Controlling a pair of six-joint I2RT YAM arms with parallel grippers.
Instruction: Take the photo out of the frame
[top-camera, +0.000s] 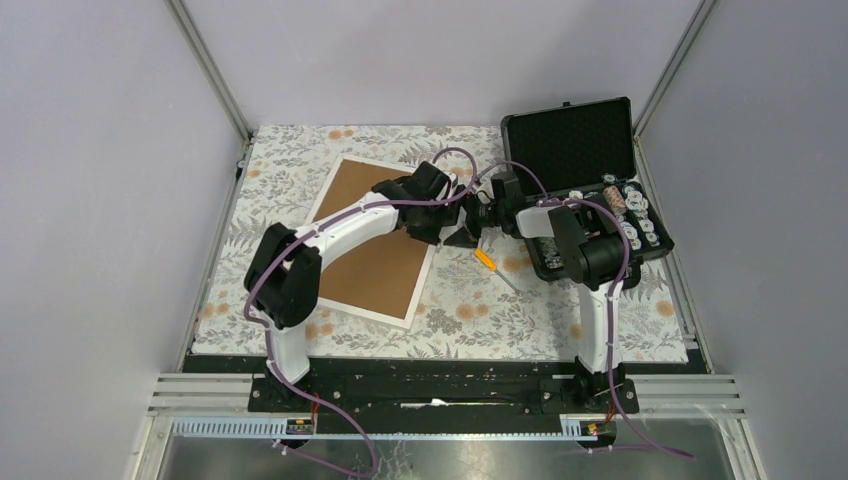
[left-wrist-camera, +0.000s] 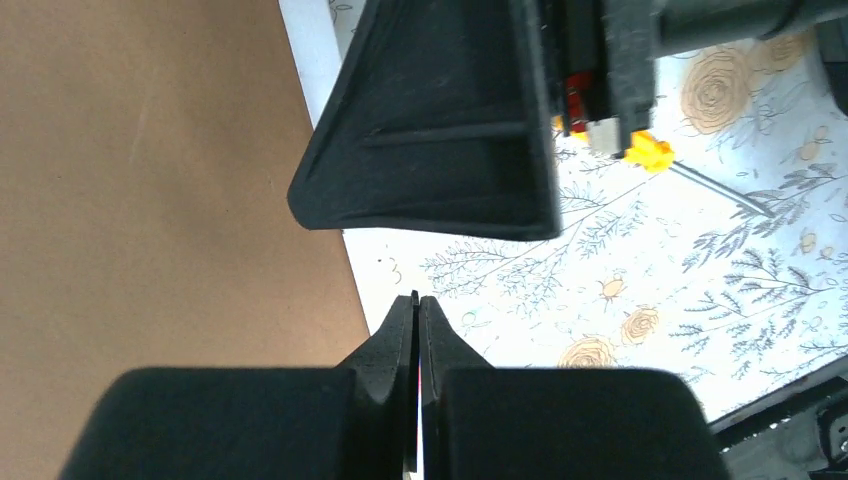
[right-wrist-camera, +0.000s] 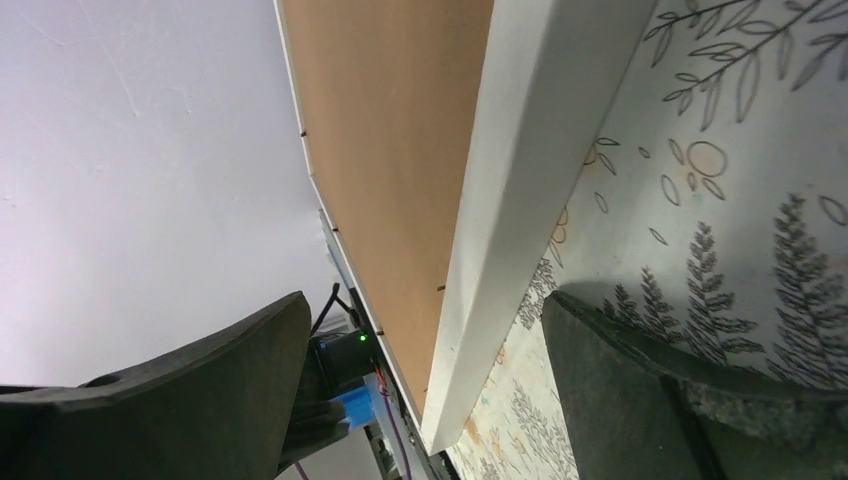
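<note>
The picture frame (top-camera: 365, 310) lies face down on the patterned table, its brown backing board (top-camera: 375, 270) ringed by a white border. No photo shows. Over the frame's right edge, my left gripper is shut, with nothing visible between its tips. Close by on the right, my right gripper stands open at a low height. Its view has the white border (right-wrist-camera: 530, 150) running through the space between the fingers, one on the backing side and one on the table side. Neither appears closed on the border. Small dark tabs (right-wrist-camera: 441, 289) show along the board's edge.
An orange-handled screwdriver (top-camera: 485, 259) lies on the table just right of the frame. At the back right, an open black case (top-camera: 568, 140) holds several small items, with the right arm passing over it. The table's front middle (top-camera: 480, 330) is clear.
</note>
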